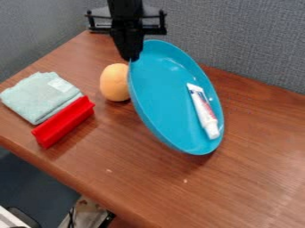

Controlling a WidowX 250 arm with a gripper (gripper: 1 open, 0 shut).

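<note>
My black gripper [130,51] is at the top centre, at the raised upper rim of a blue oval plate [161,93], which hangs tilted below it. Whether the fingers are shut on the rim is hard to see, as they are dark and small. A white tube [204,109] with red markings lies on the plate, toward its right side. An orange egg-shaped object [114,82] stands just left of the plate, partly behind it.
A folded pale cloth [38,95] and a red bar [63,121] lie at the left of the wooden table. The table's right and front areas are clear. A grey padded wall [251,36] runs along the back.
</note>
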